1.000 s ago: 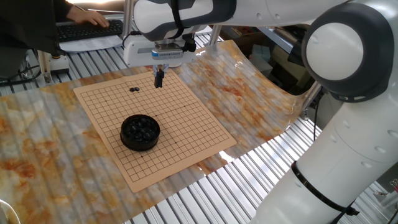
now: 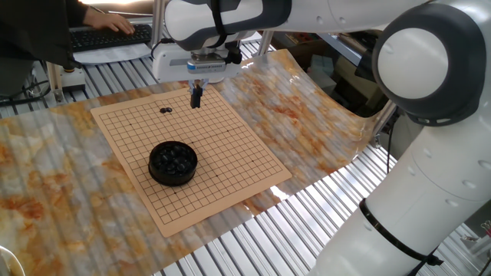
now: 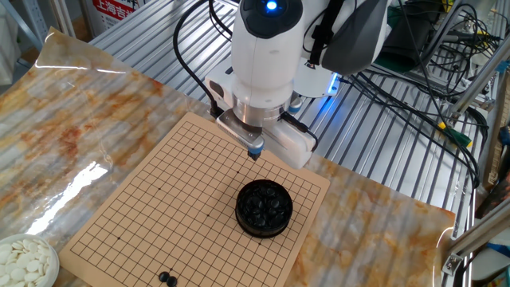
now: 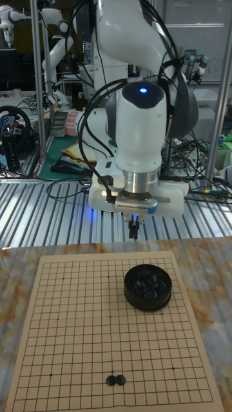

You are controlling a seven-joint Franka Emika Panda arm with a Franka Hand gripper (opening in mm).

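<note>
On the wooden Go board stands a round black bowl full of black stones. Two black stones lie side by side on the grid, away from the bowl. My gripper hangs in the air above the board, pointing down, apart from both the bowl and the loose stones. Its dark fingertips appear closed together, and nothing can be made out between them at this size.
A white bowl of white stones rests on the marbled sheet beside the board. Most of the board is bare. A person's hand is on a keyboard beyond the table. Cables lie near the arm's base.
</note>
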